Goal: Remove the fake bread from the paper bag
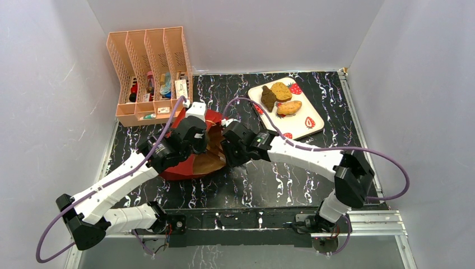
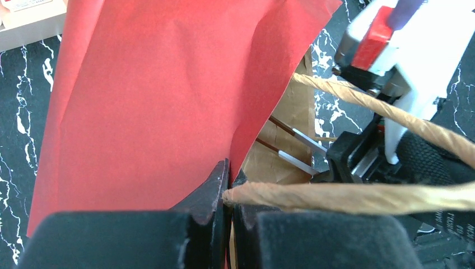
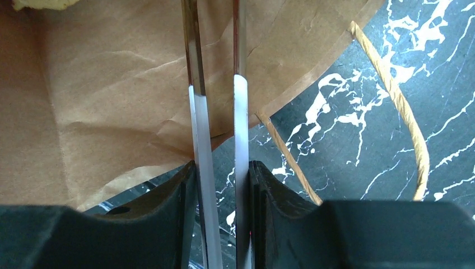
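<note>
The paper bag, red outside and brown inside, lies on its side with its mouth facing right. My left gripper is shut on the red edge of its mouth. Between the fingers of my right gripper are long slim tongs, whose two prongs stand apart and reach into the opening. Their far tips are out of the right wrist view. A sliver of yellowish fake bread shows inside the bag at that view's top left corner; the tongs' contact with it cannot be seen.
A strawberry-patterned board at the back right carries 3 bread pieces. An orange divided rack stands behind the bag. Twisted rope handles hang across the bag's mouth. Dark table is clear at front right.
</note>
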